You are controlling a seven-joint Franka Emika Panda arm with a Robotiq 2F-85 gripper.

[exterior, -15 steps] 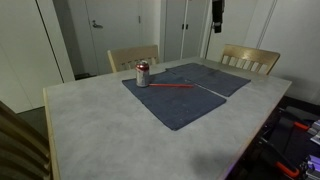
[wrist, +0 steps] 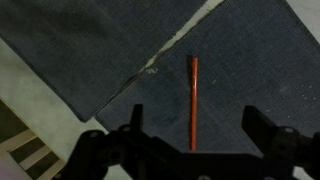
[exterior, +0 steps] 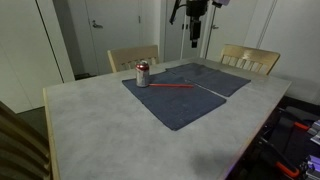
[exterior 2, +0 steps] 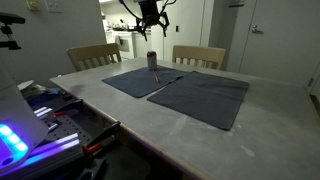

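Observation:
On a dark cloth mat lies a thin red stick [exterior: 172, 86], its length running up the middle of the wrist view, where the stick [wrist: 194, 105] shows below and between my fingers. My gripper is open, its two dark fingers wide apart and nothing between them. In the first exterior view the gripper [exterior: 195, 43] hangs well above the far side of the table, clear of the stick. A can [exterior: 143, 74] with a red top stands upright at the mat's edge; the same can [exterior 2: 152, 60] is near the back in the second exterior view.
Two dark mats, one mat [exterior: 184, 108] nearer and another mat [exterior: 215, 77] beyond it, lie on the white table [exterior: 90, 130] with a narrow gap between. Chairs [exterior: 248, 58] stand around the edge. The left part of the table is bare.
The gripper has come leftward and slightly lower in the first exterior view, nearer to above the mats. The stick, can and mats have stayed in place.

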